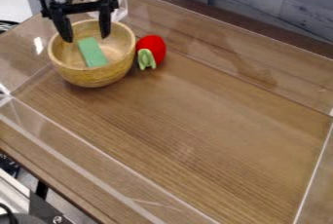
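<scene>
My black gripper (82,21) is open over the back of a wooden bowl (89,72), at the upper left. A green block (92,53) lies inside the bowl, below the fingers. Just right of the bowl are a red round object (152,46) and a pale green object (147,60) in front of it.
The wooden table (208,140) is clear across the middle, right and front. Its left edge runs along the lower left, with dark floor and cables beyond.
</scene>
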